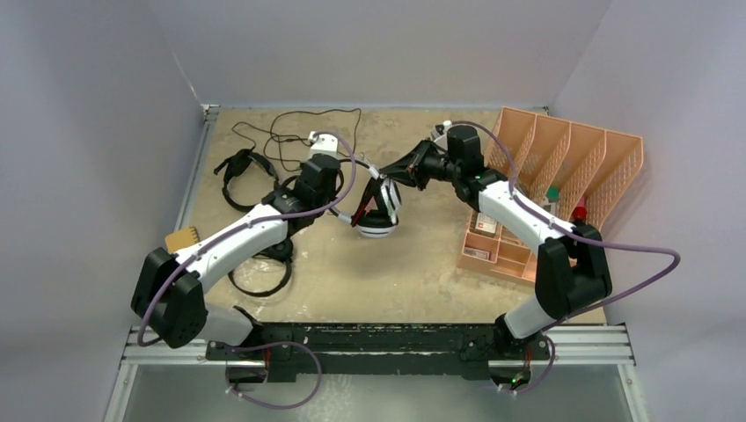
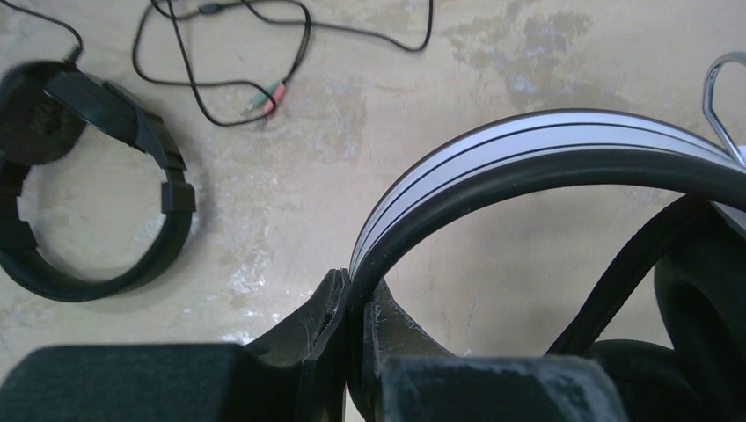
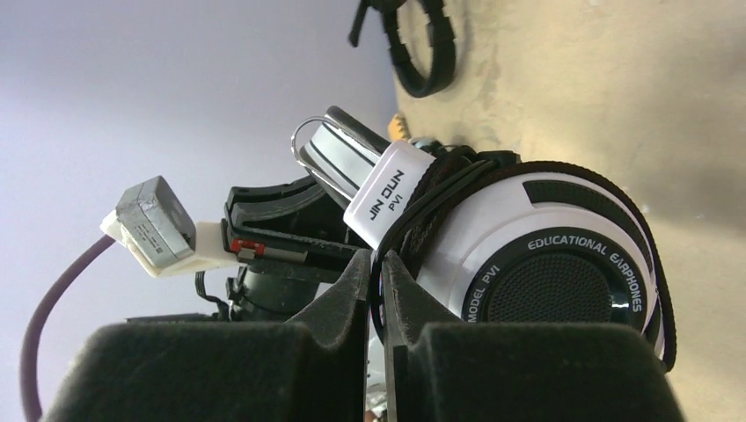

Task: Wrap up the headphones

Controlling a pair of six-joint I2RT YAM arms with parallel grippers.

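The white-and-black headphones (image 1: 376, 227) hang in mid-table. My left gripper is shut on their headband (image 2: 528, 171), which arches right across the left wrist view. A black cable (image 3: 661, 281) runs around the labelled white earcup (image 3: 466, 264) and down to my right gripper, which is shut with the thin cable at its fingertips, beside that earcup. In the top view the cord wraps over the earcups, though its free end is hard to make out.
Black headphones (image 1: 237, 161) with a loose cable lie at back left, another pair (image 1: 280, 249) at front left, beside a notepad (image 1: 180, 239). A pink divided organiser (image 1: 594, 149) fills the right side. The front centre is bare.
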